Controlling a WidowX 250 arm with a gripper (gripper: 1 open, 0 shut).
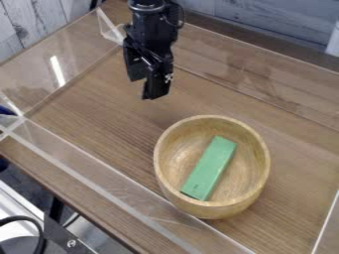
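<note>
My gripper (149, 71) hangs at the upper middle over the wooden table, its fingers apart and nothing visible between them. Below it to the right sits a round beige bowl (171, 169) with a long green block (208, 167) lying inside it, tilted diagonally.
The wooden table (93, 119) is largely bare around the gripper and left of the bowl. Clear plastic edging runs along the left and lower-left. A black cable (30, 223) lies at the bottom left corner.
</note>
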